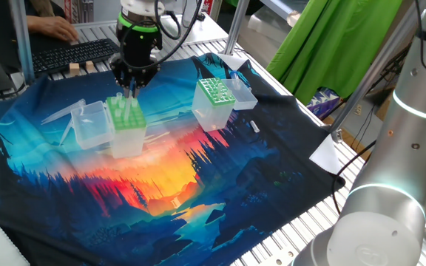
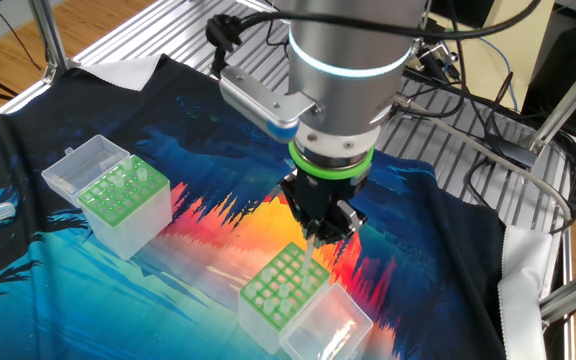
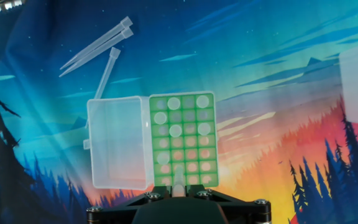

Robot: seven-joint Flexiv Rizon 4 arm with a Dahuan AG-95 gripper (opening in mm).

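My gripper (image 2: pixel 316 232) is above a green-topped tip rack (image 2: pixel 268 295), shut on a translucent pipette tip (image 2: pixel 308 256). In the wrist view the tip (image 3: pixel 178 179) stands between the fingers at the bottom edge, in front of the rack's near rows. From exterior view 1, the tip (image 1: pixel 127 111) hangs upright below the gripper (image 1: pixel 131 90), its lower end over or within the rack; I cannot tell whether it is clear of its hole. Several whitish round tip tops (image 3: pixel 176 130) show among the rack's holes, mostly in its far part.
The rack's clear lid (image 3: pixel 118 143) lies open beside it. Three loose tips (image 3: pixel 98 43) lie on the printed cloth. A second green-topped rack (image 2: pixel 126 205) with its lid (image 2: pixel 86 165) open stands apart. Free cloth lies between the racks. A person's hand (image 1: pixel 54 28) rests by the keyboard.
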